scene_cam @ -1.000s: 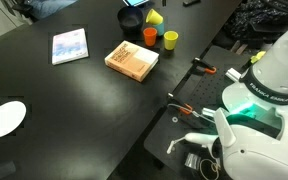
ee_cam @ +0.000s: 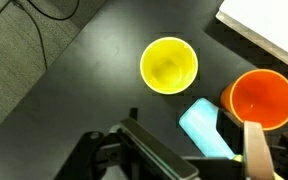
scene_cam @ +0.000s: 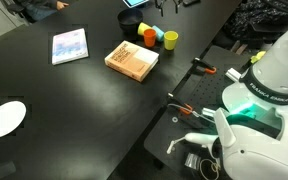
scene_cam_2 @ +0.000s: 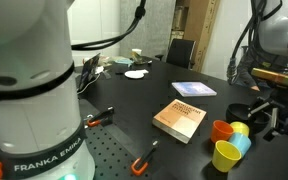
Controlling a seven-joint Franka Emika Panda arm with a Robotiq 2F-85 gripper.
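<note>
In exterior view 2 my gripper [scene_cam_2: 276, 124] is over the table to the right of the cups, open, with its fingers apart. A yellow cup [ee_cam: 169, 66] stands upright, its mouth showing in the wrist view. An orange cup [ee_cam: 259, 98] is also upright. The light blue cup [ee_cam: 202, 127] lies on its side beside it, partly behind my fingers. Behind the orange and blue cups is a second yellow cup [scene_cam_2: 240, 128], tipped over; in the wrist view my fingers mostly hide it. I see nothing gripped.
A dark bowl [scene_cam: 130, 20] is just behind the cups. A book [scene_cam: 132, 60] lies in front, and a white tablet-like panel [scene_cam: 70, 46] farther left. White discs [scene_cam: 4, 118] lie at the table's far left. The middle of the table is clear.
One second ago the second yellow cup was tilted and higher, near my gripper; now it lies low beside the orange and blue cups. My gripper has come down slightly into view.
</note>
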